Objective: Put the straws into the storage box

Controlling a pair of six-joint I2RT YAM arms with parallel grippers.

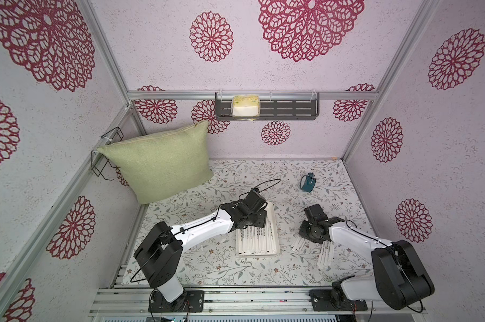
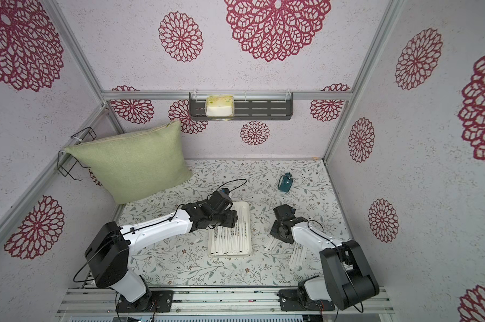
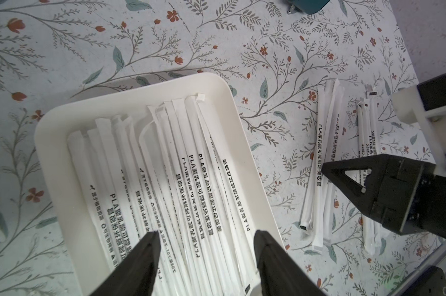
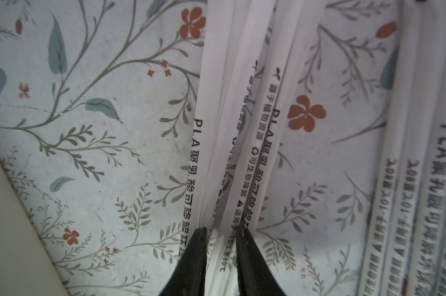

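White paper-wrapped straws (image 3: 183,197) lie side by side in the cream storage box (image 3: 134,98). Over that box hangs my left gripper, part open, its fingers (image 3: 146,256) a moderate gap apart with nothing held. To the box's right a loose bunch of straws (image 4: 232,123) lies on the table. My right gripper is low over this bunch, its fingers part open with a narrow gap. Straws show through the gap, but no grip on them is visible. Further right lies a second bunch of straws (image 4: 425,162), clear of the fingers.
A teal bottle (image 1: 308,182) stands toward the back right. The green pillow (image 1: 161,161) leans in the back left corner. A dark shelf (image 1: 285,107) hangs on the back wall. The table between box and bottle is free.
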